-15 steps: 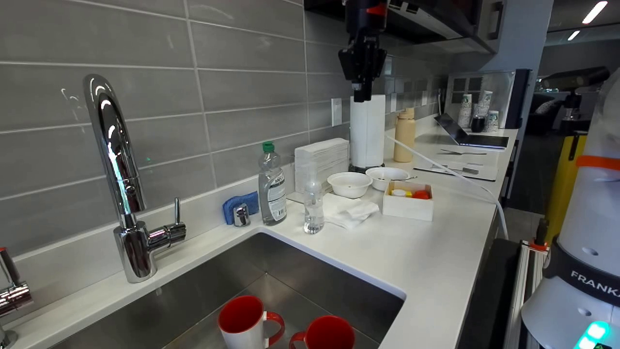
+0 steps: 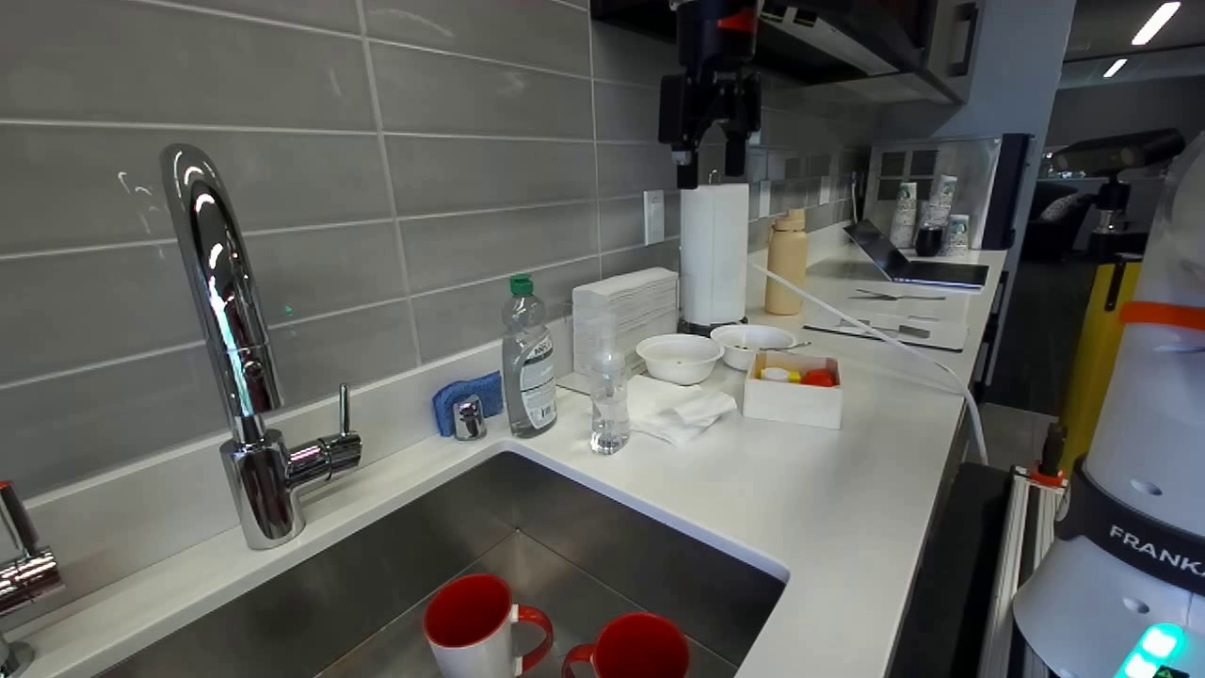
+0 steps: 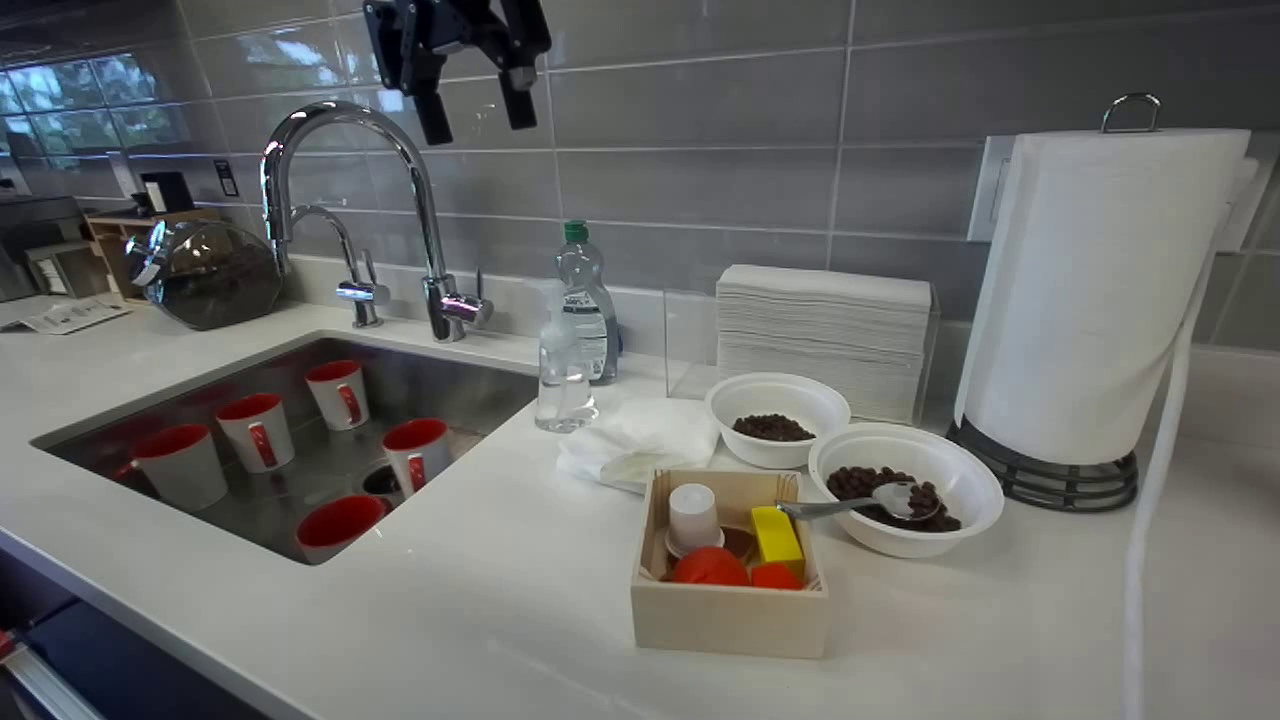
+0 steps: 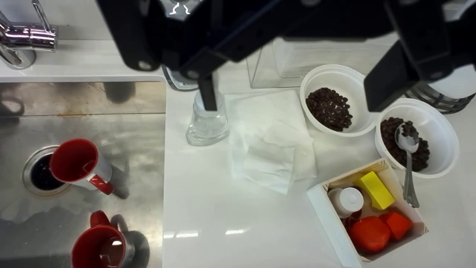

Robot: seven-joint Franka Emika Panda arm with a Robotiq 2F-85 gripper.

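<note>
High above the counter, my gripper (image 2: 711, 168) stands open with nothing between its fingers; in exterior view 2 it hangs in front of the tiled wall. Looking down in the wrist view, I see a clear bottle (image 4: 208, 120) partly covered by one finger. White napkins (image 4: 279, 143) lie crumpled beside it. Two white bowls (image 3: 777, 449) hold dark beans, and a spoon (image 3: 828, 509) rests in the nearer one. In front of them is a wooden box (image 3: 728, 618) with a white cup, a yellow block (image 3: 777, 540) and red pieces inside.
Several red-and-white mugs (image 3: 256, 432) stand in the steel sink, under a tall faucet (image 3: 348, 110). Dish soap (image 3: 584, 300), a napkin stack (image 3: 822, 330) and a paper towel roll (image 3: 1098, 300) line the wall. The front counter is clear.
The fingers, together a second ago, have spread apart. My gripper is slightly higher and turned a little; nothing on the counter or in the sink has moved.
</note>
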